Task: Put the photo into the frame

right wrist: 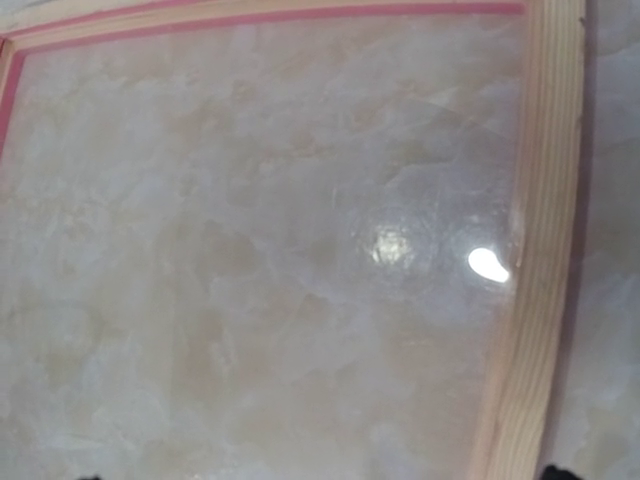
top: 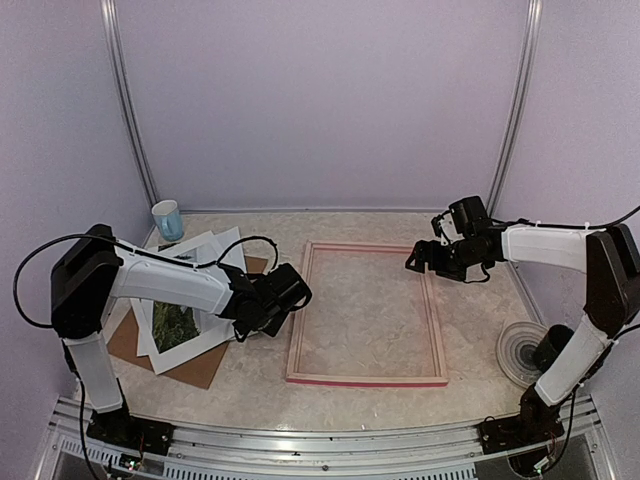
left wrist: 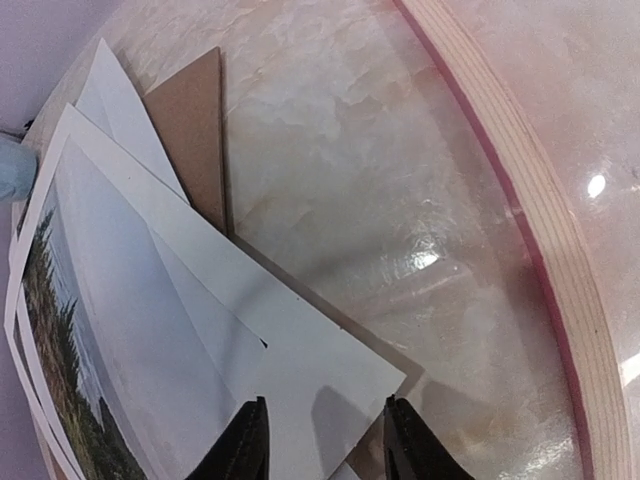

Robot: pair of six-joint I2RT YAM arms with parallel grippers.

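White-bordered photos with dark grass and pale sky lie overlapped on the left side of the table; the top photo [left wrist: 130, 270] has one corner [left wrist: 365, 375] near my left gripper. That gripper is part open, its two fingers [left wrist: 250, 440] apart with the corner showing in the gap between and beyond them; contact cannot be made out. In the middle of the table lies the wooden frame [top: 436, 335] with a pink edge, bare inside. Over its far right corner, my right gripper [top: 420, 258] stands open, only its fingertips [right wrist: 560, 473] peeking in at the wrist view's bottom edge.
Beneath the photos is a brown board [top: 205, 370]. A light blue mug [top: 168, 220] stands at the back left. Clear round dishes [top: 517, 352] and a dark cup [top: 551, 346] sit at the right, by the right arm. Bare table separates photos and frame.
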